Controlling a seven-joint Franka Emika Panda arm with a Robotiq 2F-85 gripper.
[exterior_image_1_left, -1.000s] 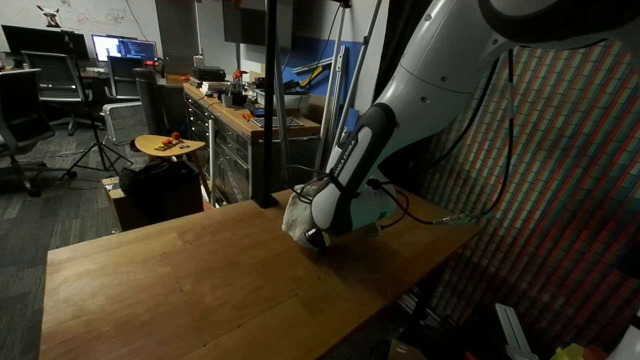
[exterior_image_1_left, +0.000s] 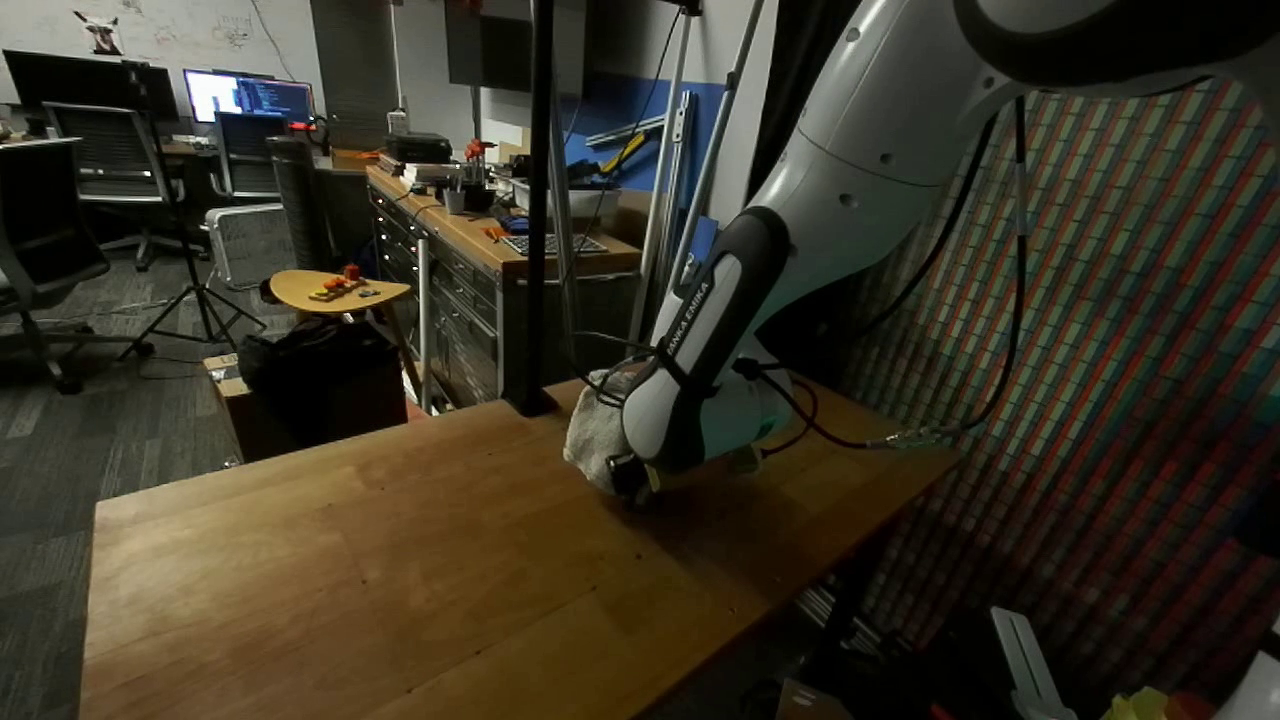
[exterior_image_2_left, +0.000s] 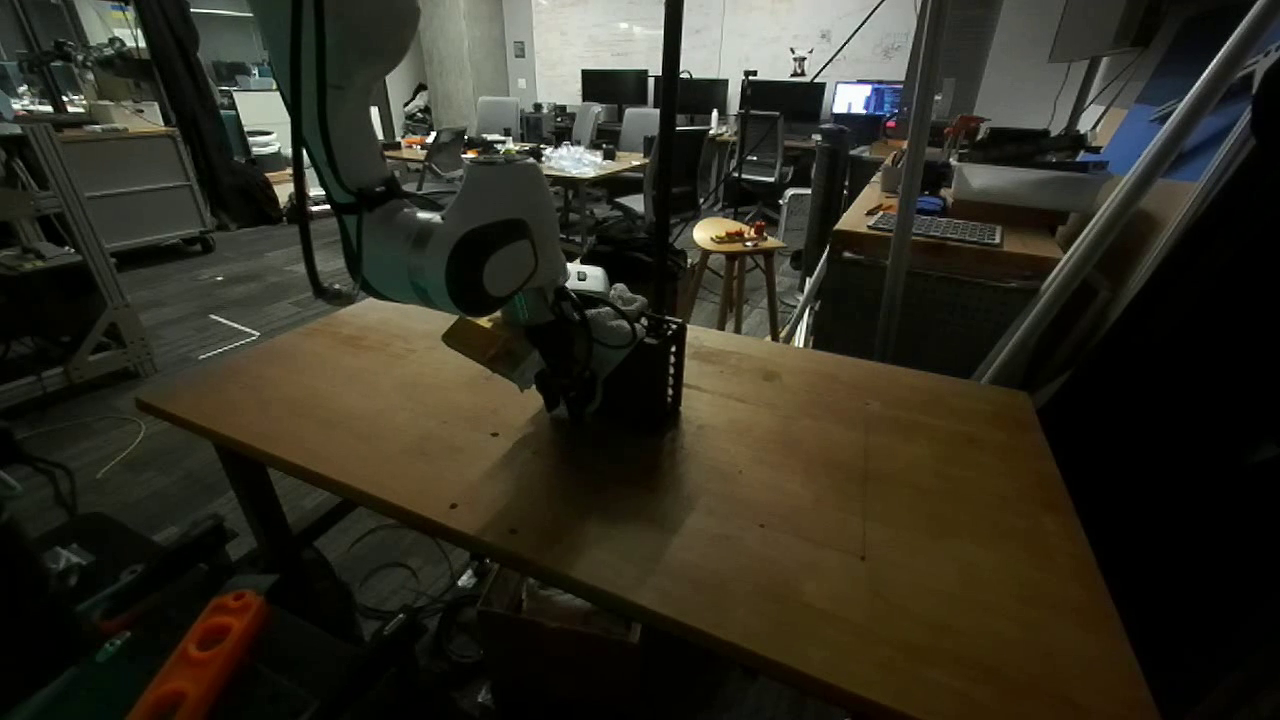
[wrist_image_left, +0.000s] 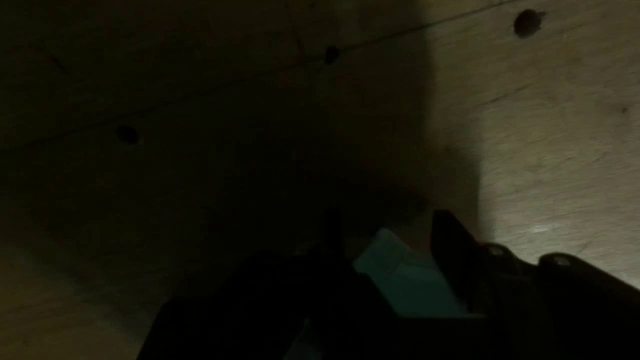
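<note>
Low over the wooden table (exterior_image_1_left: 360, 540), my gripper (exterior_image_2_left: 566, 406) points down beside a black crate (exterior_image_2_left: 662, 372). In the wrist view its dark fingers (wrist_image_left: 447, 240) reach in from the bottom, with a gap between them. A pale green piece (wrist_image_left: 408, 279) shows in that gap; whether the fingers touch it is too dark to tell. A grey cloth (exterior_image_1_left: 594, 438) hangs by the arm's wrist, and it also shows at the top of the crate in exterior view 2. A yellowish box-like thing (exterior_image_2_left: 492, 346) sits tilted just behind the gripper.
Close to the crate stands a black upright post (exterior_image_1_left: 536, 240) at the table's far edge. Cables (exterior_image_1_left: 828, 432) loop off the arm's wrist. Broad parts of the tabletop are bare. A small stool (exterior_image_1_left: 339, 290) with toy-like pieces stands off the table.
The arm has barely moved. Around the fingertips, the dark finger and the pale green piece by it have shifted slightly.
</note>
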